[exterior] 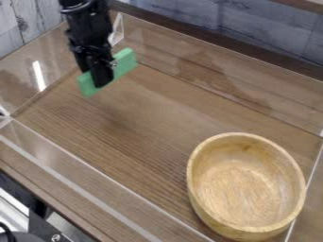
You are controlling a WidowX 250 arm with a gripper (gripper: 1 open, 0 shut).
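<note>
A green flat object (117,68) is held up at the upper left by my black gripper (96,55), which is shut on it. The arm reaches down from the top edge. The object is tilted and sits above the wooden table.
A large pale wooden bowl (246,180) sits at the lower right. The middle of the wooden table (151,142) is bare, with its edges at the left and bottom left.
</note>
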